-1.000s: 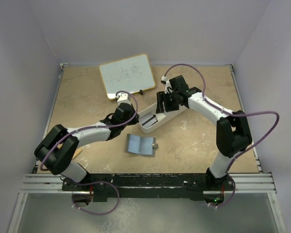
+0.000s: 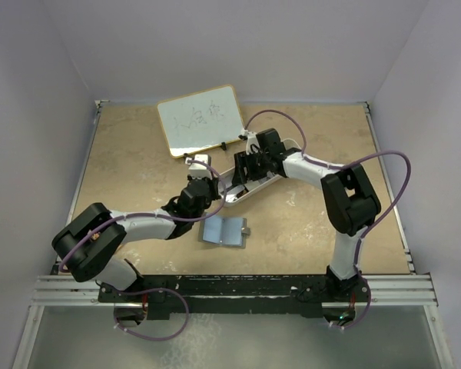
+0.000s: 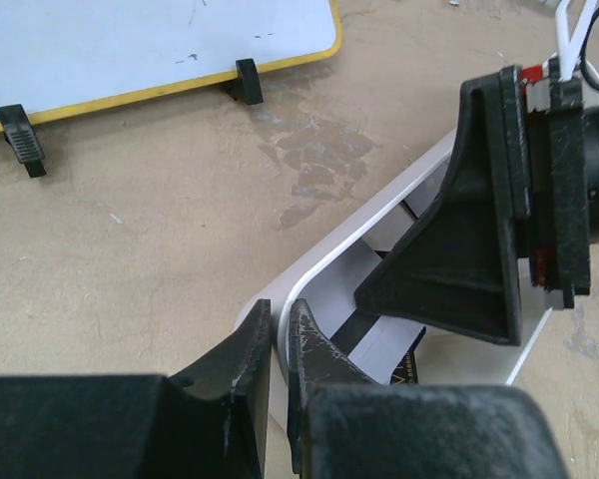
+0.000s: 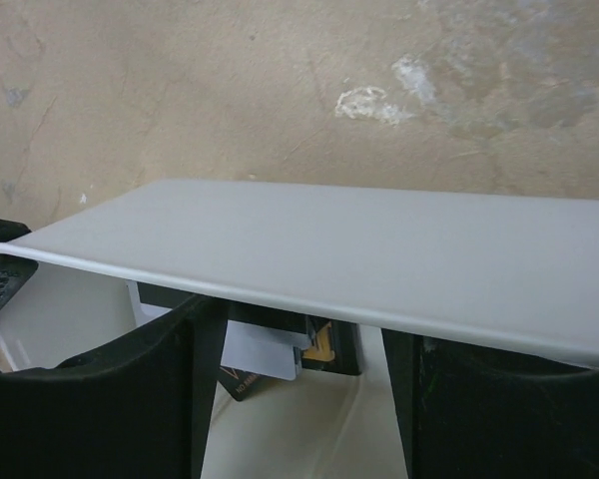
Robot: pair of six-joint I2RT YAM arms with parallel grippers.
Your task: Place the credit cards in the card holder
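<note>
A white tray (image 3: 343,249) holds several cards (image 4: 255,344), dark and silver. My left gripper is shut at the tray's near-left end, up against its rim. My right gripper is open over the inside of the tray, with the cards seen between and behind its fingers. The blue open card holder (image 2: 223,231) lies on the table below the tray in the top view.
A whiteboard (image 2: 200,115) with a yellow frame lies at the back, behind the tray. The table is bare at the far left and at the right front. Walls bound it at back and sides.
My right gripper has moved left along the tray toward my left gripper. The left gripper has shifted slightly at the tray's end.
</note>
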